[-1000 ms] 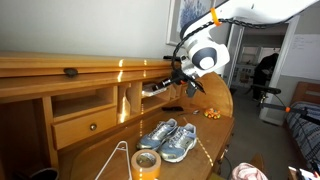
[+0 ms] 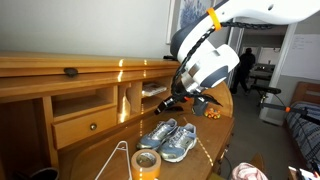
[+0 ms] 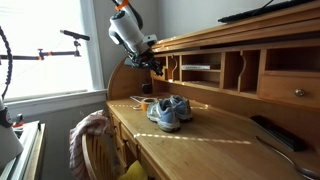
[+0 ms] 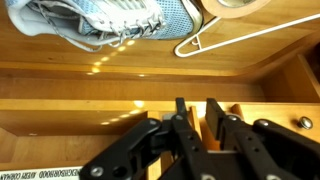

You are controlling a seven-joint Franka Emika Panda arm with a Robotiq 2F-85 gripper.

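My gripper hangs above the desk near the cubbyholes, its fingers apart. An upright wooden divider [image 4: 196,125] appears between them in the wrist view, and I see nothing held. In exterior view 1, the gripper [image 2: 172,99] is behind and above a pair of grey-blue shoes [image 2: 180,143], clear of them. The shoes [image 3: 165,115] stand side by side on the desktop. A tape roll [image 2: 146,160] lies in front of them, with a white wire hanger [image 2: 118,152] beside it.
Open cubbyholes and a drawer [image 2: 86,126] line the desk's back. An orange item [image 2: 212,113] and a dark container [image 2: 198,105] are towards the far end. A black object [image 3: 279,132] and a spoon-like utensil [image 3: 287,158] lie at the other end. Bare desktop [image 3: 215,150] shows between.
In exterior view 1 the arm has come nearer the camera, and the gripper has moved lower and slightly right in the picture. The shoes, tape roll and hanger have stayed put.
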